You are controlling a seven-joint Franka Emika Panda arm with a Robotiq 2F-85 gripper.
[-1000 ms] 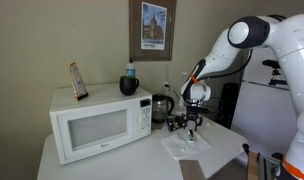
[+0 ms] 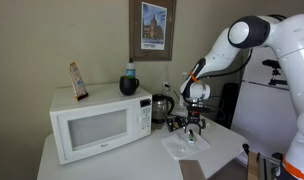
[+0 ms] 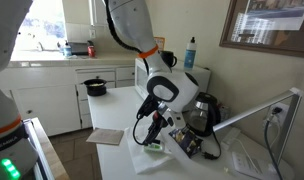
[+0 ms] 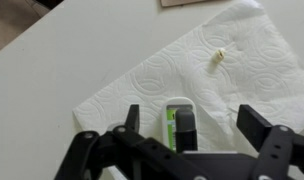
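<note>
A small white item with a green face (image 4: 172, 127) lies on a white paper towel (image 4: 137, 88), partly covered by a black block (image 4: 186, 130). I cannot tell whether the block is joined to it. My gripper is open in the wrist view, a finger to either side of the item and apart from it. From the second exterior view, the green-faced item (image 3: 152, 147) shows on the towel below the hand. A tiny beige piece (image 4: 219, 54) rests farther up the towel.
A thin brown board (image 3: 108, 136) lies flat beside the towel. The white microwave (image 2: 97, 127) and a kettle (image 2: 163, 104) stand along the wall, with clutter (image 3: 185, 143) close to the arm. A black pot (image 3: 95, 87) sits farther off; the counter before the microwave is clear.
Seen from the first exterior view, the hand has shifted very slightly; the towel, board and appliances look the same.
</note>
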